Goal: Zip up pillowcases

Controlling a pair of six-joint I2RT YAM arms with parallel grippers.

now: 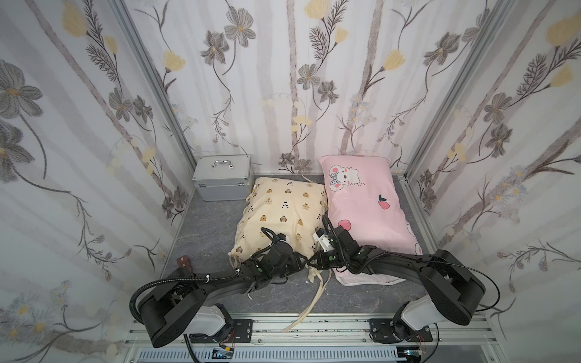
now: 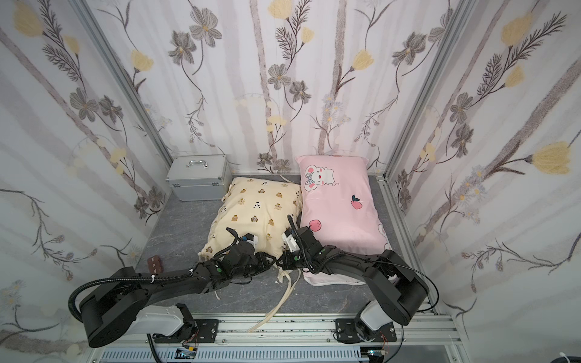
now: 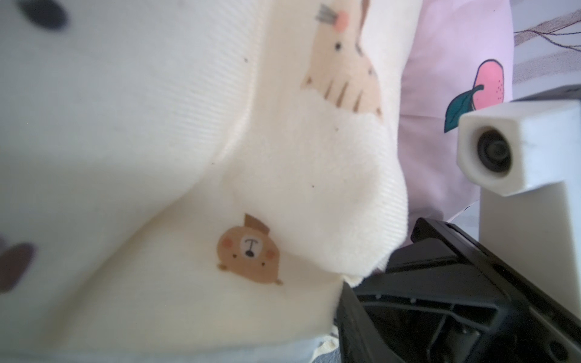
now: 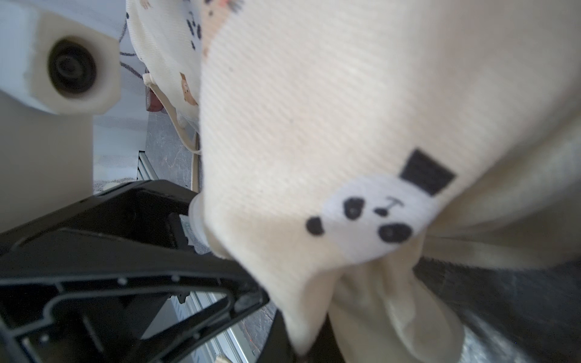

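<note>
The cream pillowcase [image 1: 281, 208] with small animal prints lies on the grey table, left of the pink pillowcase [image 1: 378, 208]. At its near right corner the two grippers nearly meet. My left gripper [image 1: 304, 260] is part open; its left wrist view shows one dark finger [image 3: 358, 329] beside the cream edge, while the fabric hides the other. From the right, my right gripper [image 1: 311, 262] is shut on a thin fold of the cream fabric, which enters between its fingertips at the bottom of the right wrist view. Neither the zipper nor its pull can be made out.
A pale strap [image 1: 313, 296] hangs from the corner toward the table's front edge. A silver case [image 1: 224, 178] stands at the back left, and a small brown object [image 1: 184, 262] lies near the left arm. Bare table lies left of the cream pillowcase.
</note>
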